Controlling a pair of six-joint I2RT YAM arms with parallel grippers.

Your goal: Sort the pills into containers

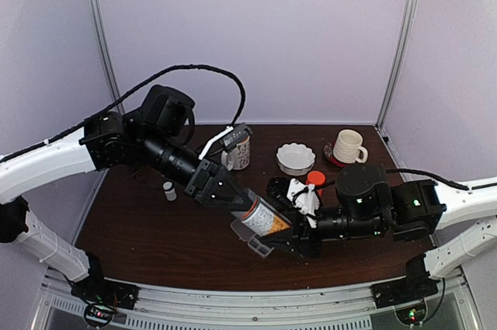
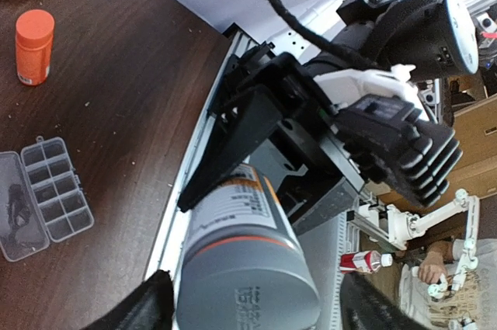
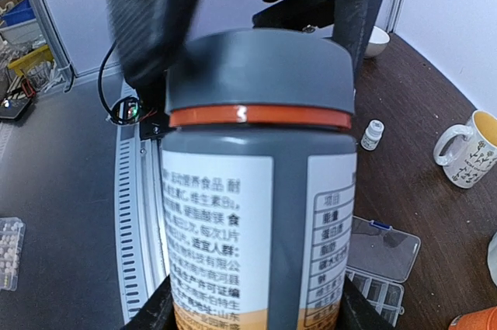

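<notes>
A grey bottle with a white label and orange band [image 1: 266, 219] is tilted above the table, with my right gripper shut around its body. Its grey cap [image 2: 247, 291] is on and points toward my left gripper. That gripper is part open, its blurred fingers [image 2: 147, 307] on either side of the cap with gaps showing in the left wrist view. Below lies a clear pill organizer [image 2: 62, 190], lid open and its compartments looking empty. An orange bottle [image 2: 33, 46] stands beyond it; a small white bottle [image 1: 169, 191] stands at the left.
At the back are a patterned mug [image 3: 472, 149], a white scalloped bowl [image 1: 295, 158] and a cream mug [image 1: 349, 146] on a red saucer. Bare table [image 1: 171, 248] shows at the front left.
</notes>
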